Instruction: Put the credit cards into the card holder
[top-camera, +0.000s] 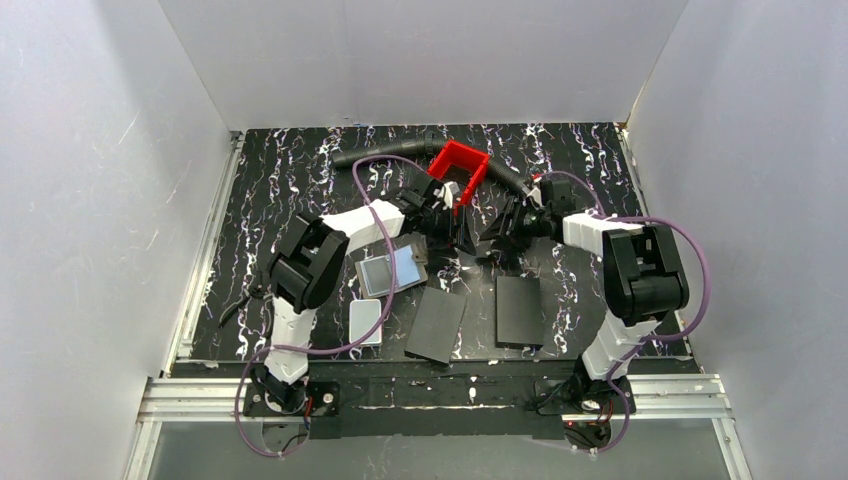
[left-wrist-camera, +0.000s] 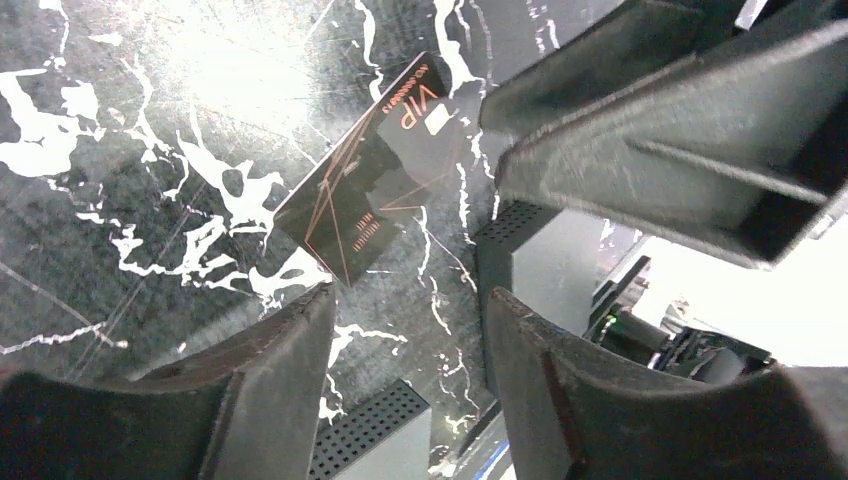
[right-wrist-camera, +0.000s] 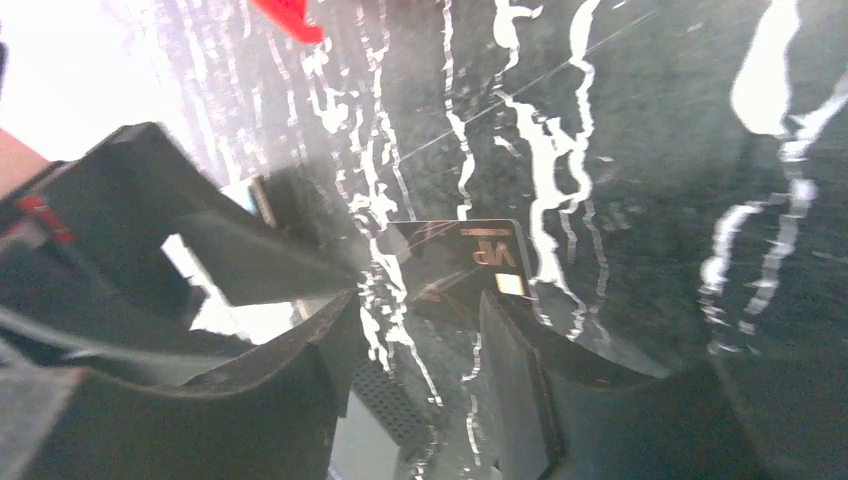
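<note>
A black card (left-wrist-camera: 375, 170) with "VIP" print lies on the dark marbled table, apart from both grippers' fingers in the left wrist view. The right wrist view shows the same card (right-wrist-camera: 455, 262) beyond the right fingertips. My left gripper is open, with a clear gap between its fingers. Facing it, my right gripper is also open and has nothing visibly held. Left of them in the top view lies an open grey case with a light blue inside (top-camera: 407, 268), possibly the card holder; I cannot tell for sure.
Behind the left gripper stands a red basket (top-camera: 470, 152), next to a black tube (top-camera: 375, 155). Two dark flat boxes (top-camera: 518, 312) lie in front of the grippers. A small white tray (top-camera: 365, 322) sits front left. Free table lies at far left.
</note>
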